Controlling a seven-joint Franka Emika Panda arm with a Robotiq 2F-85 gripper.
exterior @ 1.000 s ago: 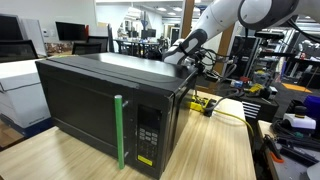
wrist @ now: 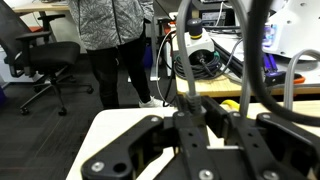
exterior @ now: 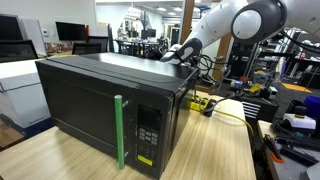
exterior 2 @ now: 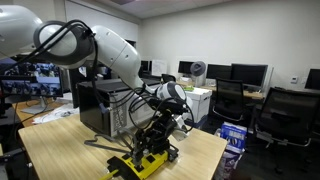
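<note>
A black microwave [exterior: 110,100] with a green handle [exterior: 119,130] stands on the wooden table, its door shut. My arm [exterior: 245,22] reaches in from the upper right, behind the microwave's right end. In the wrist view my gripper is shut around something thin and grey [wrist: 190,85], which stands upright between its fingers; what it is cannot be told. The microwave hides part of the arm's lower end in exterior view 1, and cables clutter the arm's end in exterior view 2.
A yellow object [exterior 2: 140,167] lies on the table close to the arm. Bare tabletop [exterior: 215,150] extends right of the microwave, where a yellow cable [exterior: 240,118] runs. Past the table edge in the wrist view are a person [wrist: 105,50] and an office chair [wrist: 45,45].
The upper part of my arm has swung down and slightly left, and more of it shows in exterior view 1. The microwave has stayed in place.
</note>
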